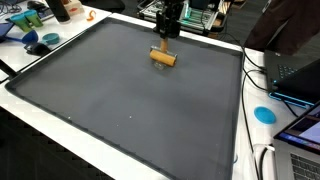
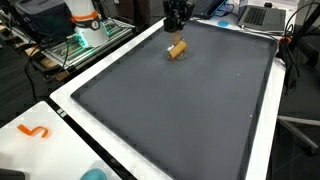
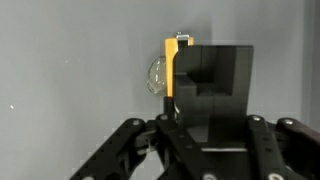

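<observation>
An orange cylinder with metal ends, like a small roller [image 1: 163,58], is near the far edge of the grey board. My gripper [image 1: 165,40] is directly above it, shut on a short orange upright part that looks like its handle. In exterior view 2 the roller [image 2: 177,50] shows tilted, below the dark gripper [image 2: 178,36]. The wrist view has only a strip of the orange roller [image 3: 170,62] beside the black fingers [image 3: 212,75], which hide the rest. A clear round disc [image 3: 156,75] lies on the board by the roller. Whether the roller touches the board I cannot tell.
Most of the grey board [image 1: 140,105] is bare. Right of it are a blue round lid [image 1: 265,115] and laptops [image 1: 295,160]. Bowls and tools, including a blue bowl [image 1: 51,38], stand at the far left. An orange piece [image 2: 33,131] lies outside the board.
</observation>
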